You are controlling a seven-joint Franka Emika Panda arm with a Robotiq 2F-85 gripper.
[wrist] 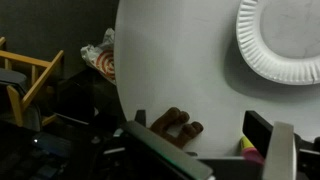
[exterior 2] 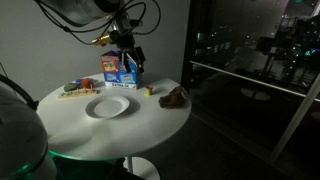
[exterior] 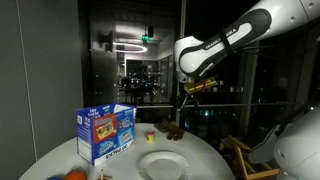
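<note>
My gripper is open and seems to have nothing between its fingers. It hangs well above the round white table (exterior 2: 140, 130), pointing down, near the table's far side in exterior view 1 (exterior: 186, 100). A white paper plate (wrist: 290, 45) lies bare on the table; exterior view 2 shows the whole plate (exterior 2: 107, 107). Below the fingers in the wrist view are a brown lumpy object (wrist: 175, 125) and a small yellow-and-pink item (wrist: 250, 150), partly hidden by one finger.
A blue-and-red box (exterior: 105, 135) stands upright behind the plate. Several colourful items, perhaps toy food, sit on a tray (exterior 2: 75, 93) at the table's left. The front of the table is clear. A wooden chair (wrist: 30, 85) stands beyond the edge.
</note>
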